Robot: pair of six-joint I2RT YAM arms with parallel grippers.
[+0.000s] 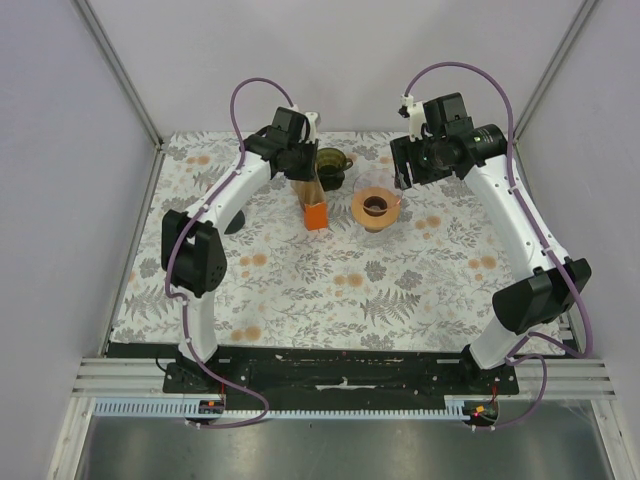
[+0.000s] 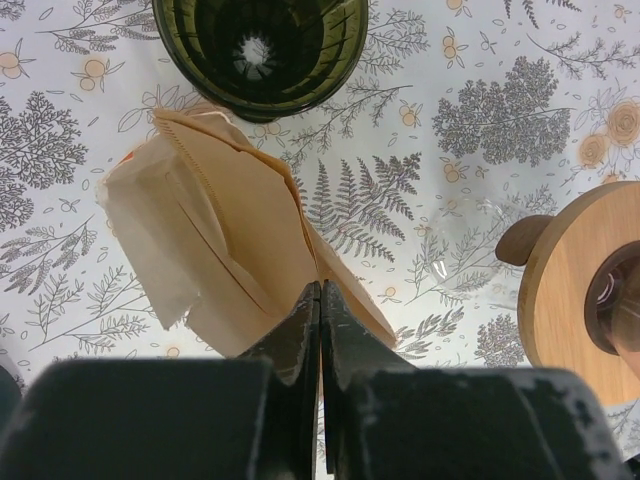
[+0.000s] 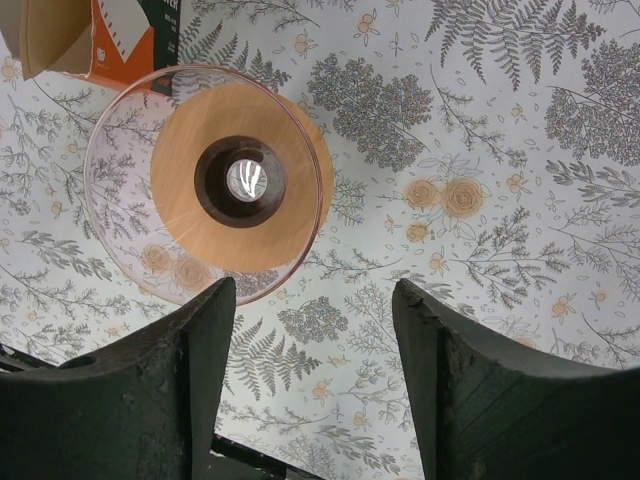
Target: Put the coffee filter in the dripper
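Observation:
Brown paper filters stand in an orange-fronted box left of the dripper, a clear cone on a wooden collar. My left gripper is shut at the right part of the filters; whether paper is between its fingertips I cannot tell. My right gripper is open above the table, beside the dripper.
A dark green pot stands behind the filter box. A dark object lies left of the box, partly under the left arm. The table's front and right areas are clear.

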